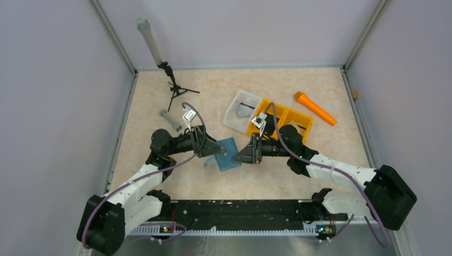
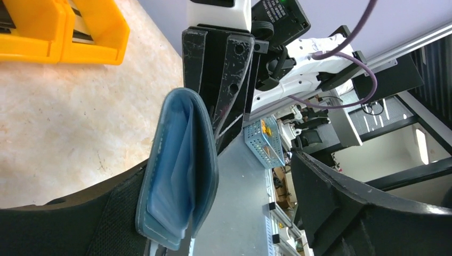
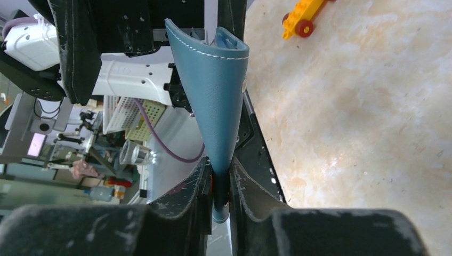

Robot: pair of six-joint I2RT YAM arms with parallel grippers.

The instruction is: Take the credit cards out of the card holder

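The blue card holder (image 1: 228,154) is held in the air between both arms. My right gripper is shut on one edge of it, and the rest sticks out toward the left arm. The left wrist view looks into the holder's open side (image 2: 176,170), where bluish inner sleeves show; I make out no card for certain. My left gripper stands open, with its fingers (image 2: 101,213) spread wide and the holder's near end close to one of them. In the top view that gripper (image 1: 220,150) partly covers the holder's left side.
A pale blue piece (image 1: 209,162) shows under the left gripper; I cannot tell what it is. Behind the right arm stand a clear bin (image 1: 232,111) and yellow bins (image 1: 304,120). An orange microphone-shaped object (image 1: 315,108), a tripod (image 1: 176,90) and a grey dumbbell-like object (image 1: 170,120) lie farther back.
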